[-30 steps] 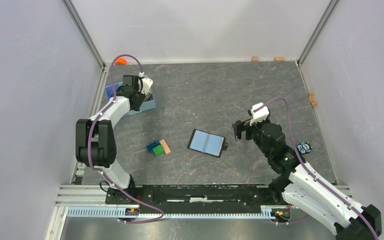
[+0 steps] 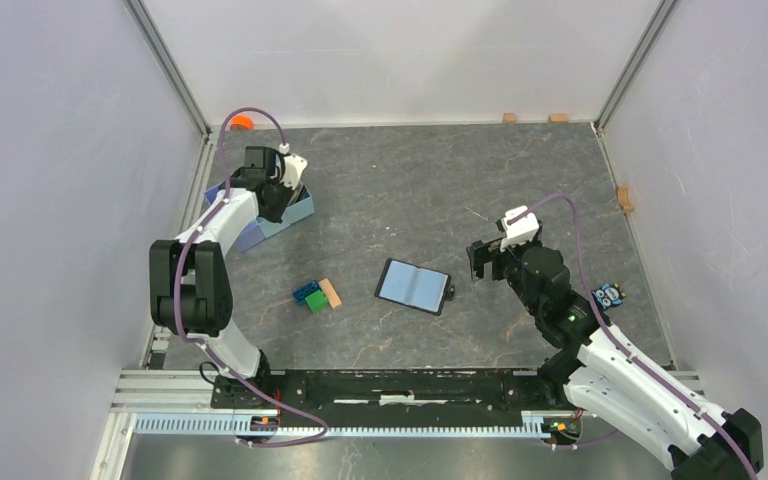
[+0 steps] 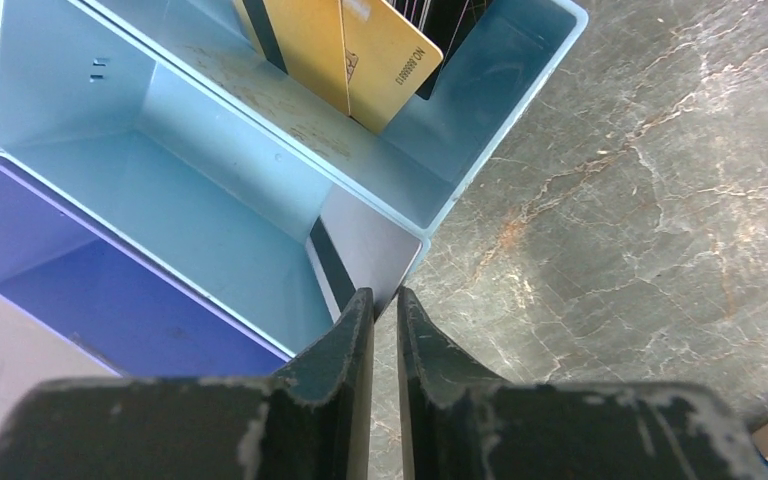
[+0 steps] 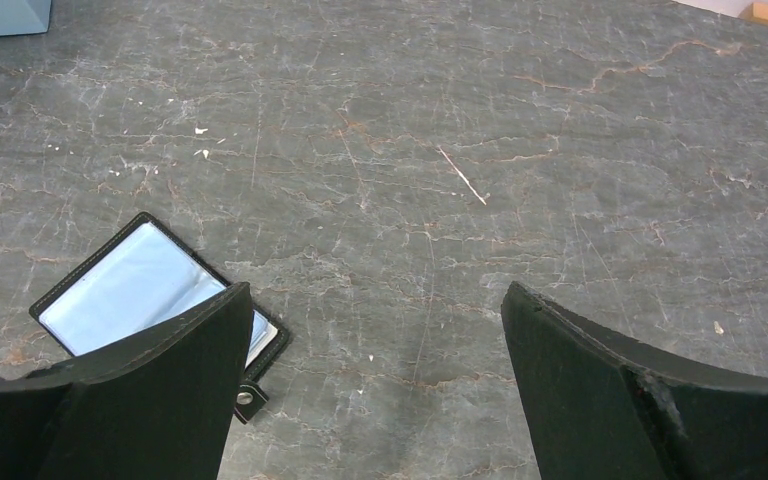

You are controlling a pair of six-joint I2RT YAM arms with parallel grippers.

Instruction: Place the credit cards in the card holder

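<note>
A blue and purple compartment box stands at the far left in the top view. Inside its middle compartment a grey card with a black stripe leans against the dividing wall. My left gripper is at that card's lower corner, its fingertips slightly apart; whether both touch the card is hard to tell. Yellow cards and darker ones lie in the neighbouring compartment. A flat black-edged card holder with a pale inside and a snap lies mid-table. Over empty table to its right, my right gripper is open, holding nothing.
Green, blue and wooden blocks sit between the box and the card holder. A small blue toy lies near the right wall. The far middle and right of the table are clear.
The compartment box has turned slightly, showing more purple at its near side. My left gripper has barely shifted. The right arm and the card holder stay where they were.
</note>
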